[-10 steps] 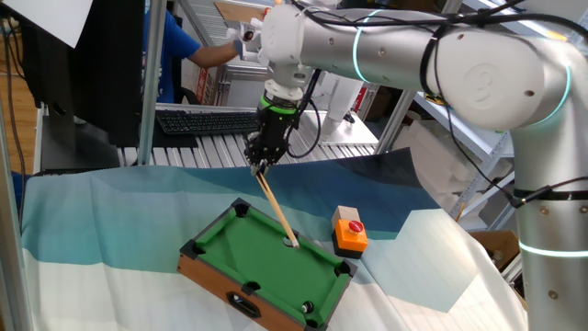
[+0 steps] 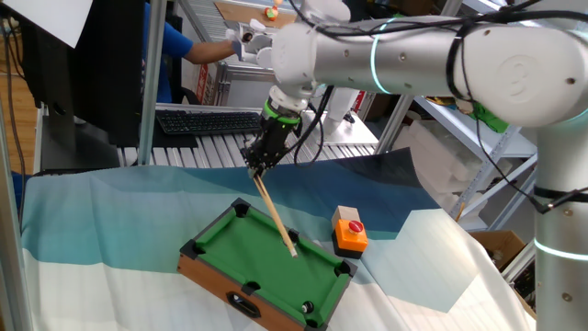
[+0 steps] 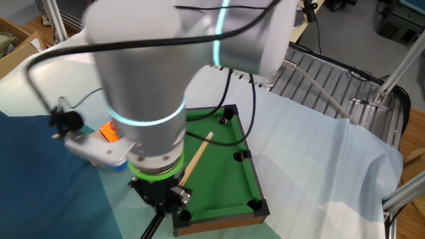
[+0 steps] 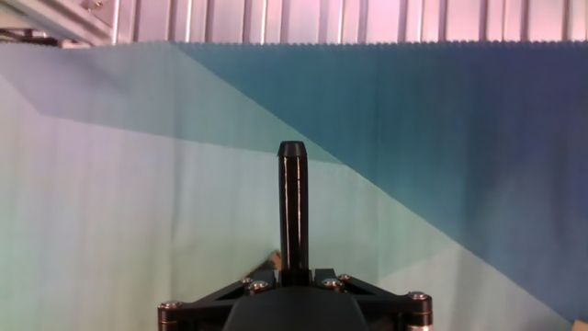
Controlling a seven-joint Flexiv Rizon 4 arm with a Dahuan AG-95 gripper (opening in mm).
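My gripper (image 2: pixel 257 171) is shut on a wooden cue stick (image 2: pixel 277 216), which slants down over the small pool table (image 2: pixel 230 241). The cue's pale tip lies over the green bed, near a side pocket; I cannot tell whether it touches the cloth. In the wrist view, the black butt of the cue (image 4: pixel 293 207) sticks out between the fingers of the gripper. A dark ball (image 2: pixel 308 306) with a light patch rests close to a corner pocket, and shows again in exterior view 2 as the ball (image 3: pixel 223 120). The arm hides part of the table there.
An orange box with a red button (image 2: pixel 350 236) stands just beyond the table's long side, with a tan block (image 2: pixel 345 213) behind it. Farther back lie a keyboard (image 2: pixel 209 121) and a person's arm (image 2: pixel 209 51). The cloth left of the table is bare.
The arm has shifted right in exterior view 1, and the cue tip has moved slightly down over the bed. A pale spot by the side pocket no longer shows clearly. The dark ball has stayed put.
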